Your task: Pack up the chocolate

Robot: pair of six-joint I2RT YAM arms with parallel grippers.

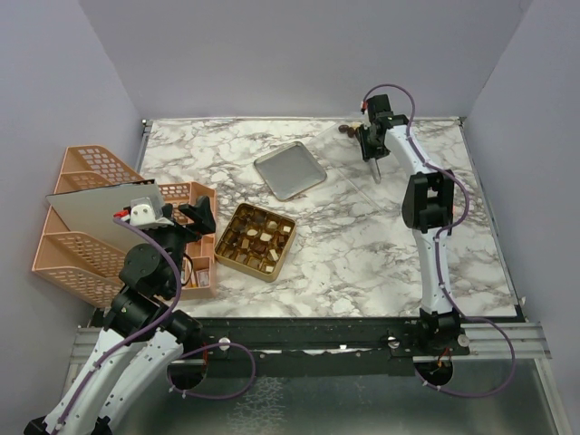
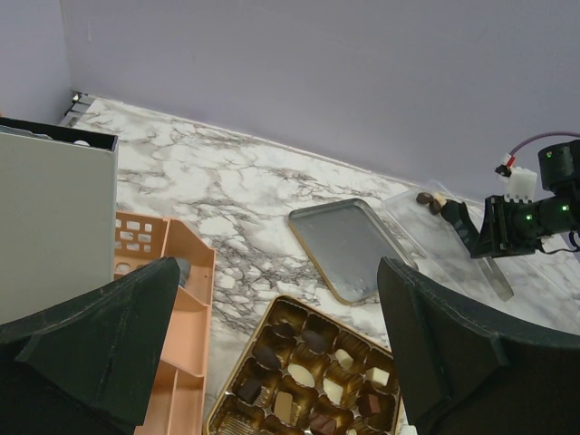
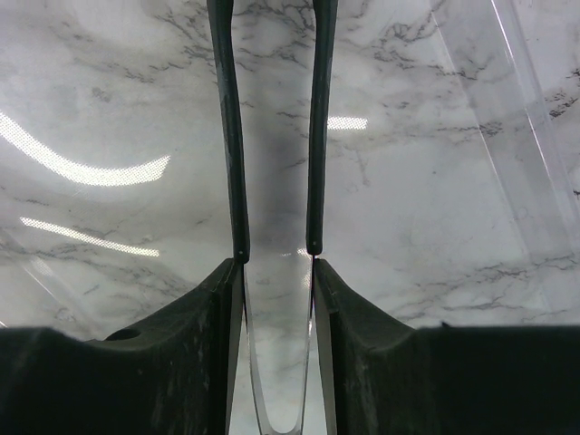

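Note:
My right gripper [image 1: 370,145] is at the back right, shut on tongs with black arms [image 3: 234,163] and a silver loop [image 3: 281,426]. Beside it lie a few chocolate pieces [image 1: 349,129] and clear plastic pieces [image 3: 512,136]. A gold chocolate tray [image 1: 236,259] filled with assorted chocolates sits at centre left; an empty silver tray [image 1: 290,170] lies behind it. My left gripper stands open above the left side, nothing between its fingers.
A pink organiser [image 1: 77,272] with a white board [image 1: 95,208] fills the left. The front middle and right of the marble table [image 1: 344,272] are clear.

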